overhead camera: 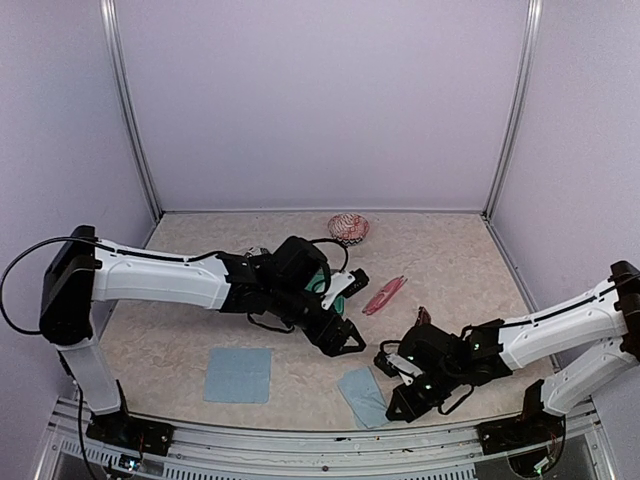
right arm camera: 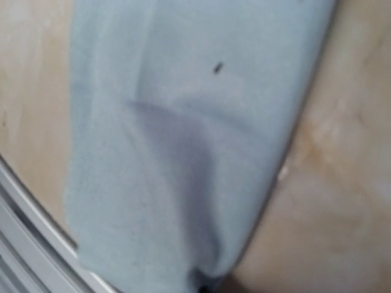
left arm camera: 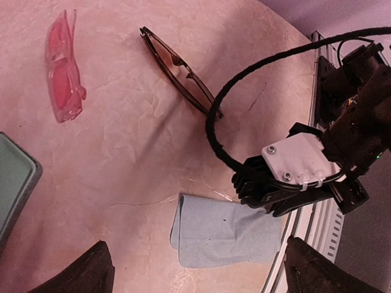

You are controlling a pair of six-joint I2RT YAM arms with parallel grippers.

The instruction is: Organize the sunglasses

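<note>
Pink sunglasses (overhead camera: 384,295) (left arm camera: 65,85) lie at mid-table, with brown sunglasses (overhead camera: 423,316) (left arm camera: 183,79) to their right, partly behind my right arm. My left gripper (overhead camera: 345,342) is open and empty, over the table up and to the left of a small blue cloth (overhead camera: 361,396) (left arm camera: 223,233) (right arm camera: 244,122). At that cloth's front right end, my right gripper (overhead camera: 396,408) is shut on its edge; the fabric bunches towards the gripper in the right wrist view. A green case (overhead camera: 340,287) (left arm camera: 13,180) is mostly hidden by my left arm.
Another blue cloth (overhead camera: 238,375) lies flat at the front left. A red-and-white patterned round item (overhead camera: 348,228) stands at the back. The striped pouch is almost hidden behind the left arm. A metal rail (overhead camera: 330,440) borders the front; the back right is clear.
</note>
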